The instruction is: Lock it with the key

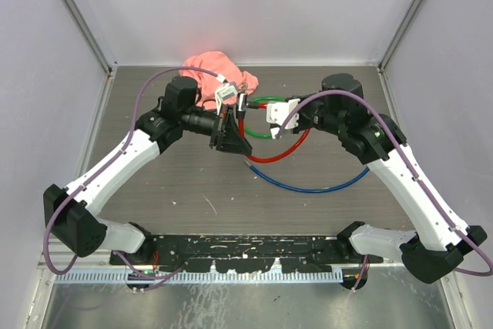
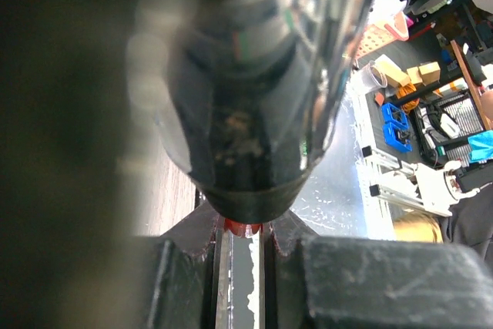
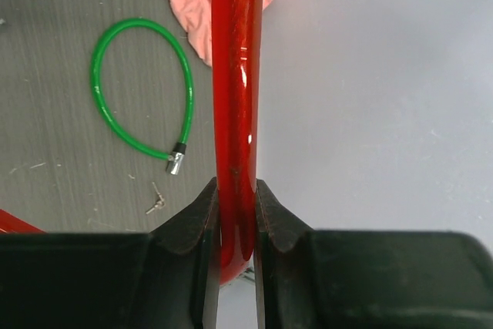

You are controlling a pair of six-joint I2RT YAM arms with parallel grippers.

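Note:
The red cable lock (image 1: pixel 266 160) is held up over the table in a loop, a hand on each end. My left gripper is shut on the red cable just below the dark, shiny lock head (image 2: pixel 246 129). In the top view that lock head (image 1: pixel 242 104) stands upright, with a small metal piece, perhaps the key (image 1: pixel 243 88), at its top. My right gripper is shut on the red cable near its other end. That black-collared end (image 1: pixel 253 105) meets the side of the lock head; how deep its pin sits cannot be told.
A green cable lock (image 3: pixel 189 102) and a small key-like metal piece (image 3: pixel 157 199) lie on the table. A blue cable (image 1: pixel 308 190) lies nearer the front, and a pink cloth (image 1: pixel 219 65) at the back. The table's front left is mostly clear.

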